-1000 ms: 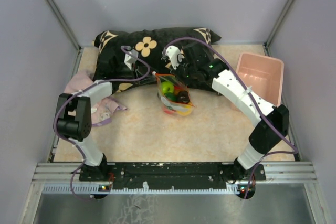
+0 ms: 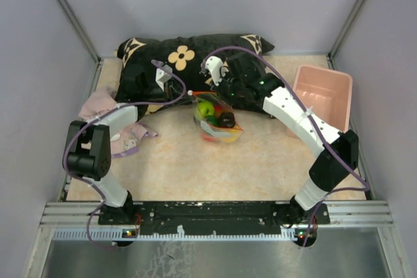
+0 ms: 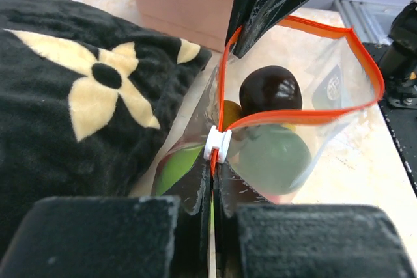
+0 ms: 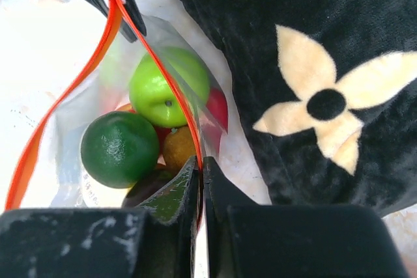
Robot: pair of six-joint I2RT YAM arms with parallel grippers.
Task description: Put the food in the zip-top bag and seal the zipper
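Observation:
The zip top bag (image 2: 218, 131) stands mid-table holding a green apple (image 4: 166, 89), a green avocado (image 4: 119, 148), a dark fruit (image 3: 270, 89) and other food. My left gripper is shut on the bag's end beside the white zipper slider (image 3: 217, 144), the orange zipper strip between its fingers. My right gripper is shut on the orange-edged rim at the bag's other end, shown in both wrist views. The bag's mouth gapes between and beside the grippers, its front edge bowed outward.
A black flowered cushion (image 2: 156, 56) lies along the back. A pink bin (image 2: 322, 96) stands at the right, a pink cloth (image 2: 133, 141) at the left. The front of the table is clear.
The left arm has shifted slightly toward the front, with the bag's left end moving a little. The right arm looks unchanged.

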